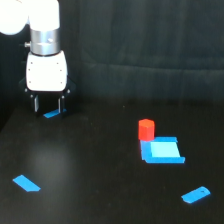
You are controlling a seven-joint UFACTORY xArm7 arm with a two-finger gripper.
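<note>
A small red block [146,130] sits right of centre, at the back left corner of a pale patch [164,150] with blue edging. I cannot tell whether the block rests partly on that edging. At the upper left, well away from the block, my white arm [47,72] points down. Its dark gripper [48,104] has its fingers spread, and nothing shows between them.
Blue strips lie on the dark surface: one [26,183] at the front left, one [196,195] at the front right, and another [54,113] by the gripper. The dark surface is otherwise clear across the middle.
</note>
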